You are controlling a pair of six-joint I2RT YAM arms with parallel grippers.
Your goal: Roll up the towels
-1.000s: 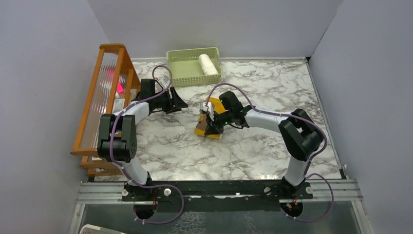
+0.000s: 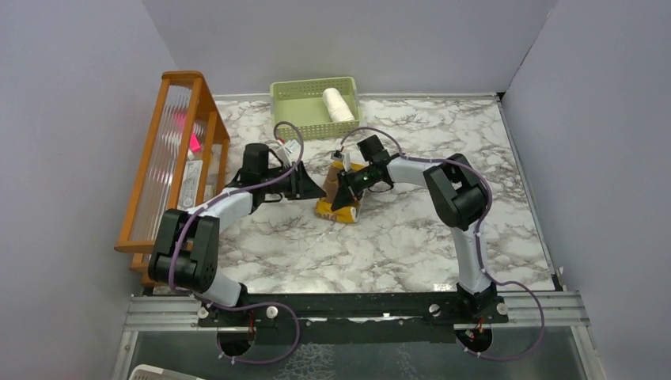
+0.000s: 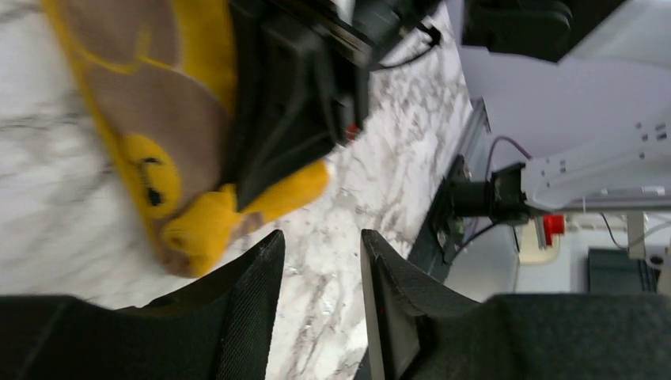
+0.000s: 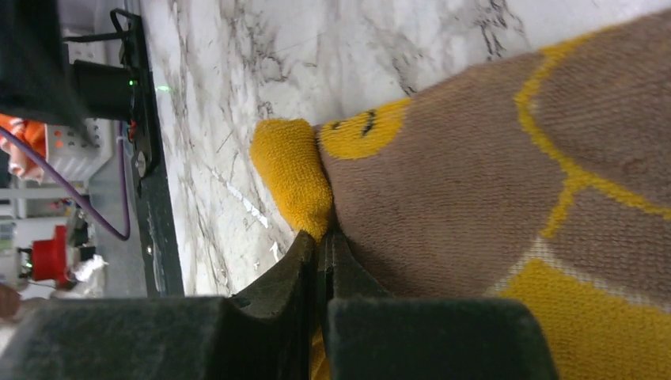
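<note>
The brown and yellow towel (image 2: 346, 214) lies in the middle of the marble table, its front edge bunched up and partly hidden by the arms. In the right wrist view a fold of the towel (image 4: 299, 178) rises between the fingertips of my right gripper, which is shut on it. Just left of the towel hangs my left gripper (image 2: 321, 195). Seen from its wrist, the left gripper has its fingers apart with nothing between them, and the towel's curled corner (image 3: 198, 229) lies ahead of it.
A green basket (image 2: 301, 89) at the back holds a white rolled towel (image 2: 338, 104). On the left a wooden rack (image 2: 150, 158) stands close to my left arm. The table's front and right areas are clear. Both grippers are very close to each other.
My left gripper has moved right and forward, from the rack side to the towel. The right gripper has shifted slightly, and the towel's front edge looks more bunched around it.
</note>
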